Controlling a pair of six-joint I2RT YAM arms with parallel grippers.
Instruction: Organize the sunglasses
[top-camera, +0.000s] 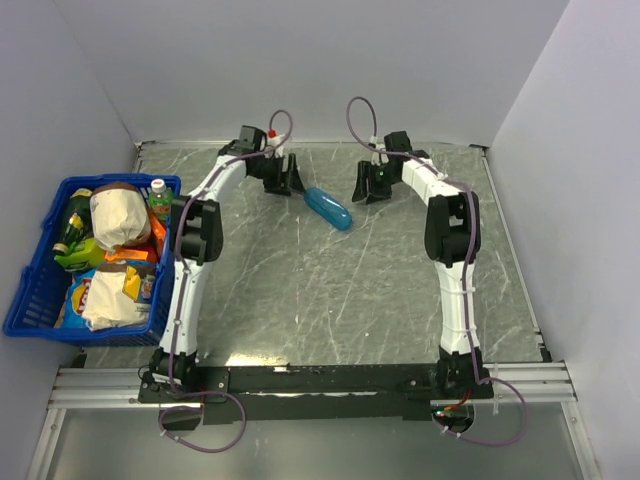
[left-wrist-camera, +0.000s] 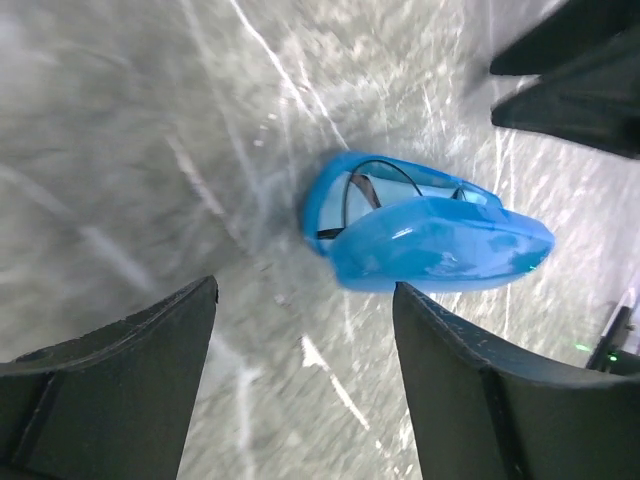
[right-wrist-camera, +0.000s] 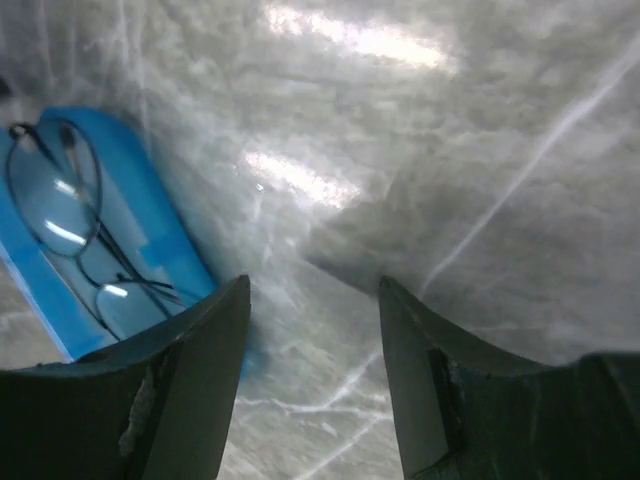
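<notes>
On the grey marble table lies a blue case (top-camera: 328, 208), slanting between my two grippers. In the left wrist view the case (left-wrist-camera: 450, 240) gapes along one side, with dark thin-framed glasses (left-wrist-camera: 365, 190) inside. The right wrist view shows the lenses of the glasses (right-wrist-camera: 55, 190) within the open case (right-wrist-camera: 160, 220). My left gripper (top-camera: 286, 176) stands just left of the case's upper end, its fingers parted and nothing between them. To the right, apart from the case, my right gripper (top-camera: 363, 183) is open over bare table.
A blue basket (top-camera: 28, 305) full of groceries stands at the left, beside the left arm. Bare table (top-camera: 320, 295) stretches in front of the case. Walls close off the back and right.
</notes>
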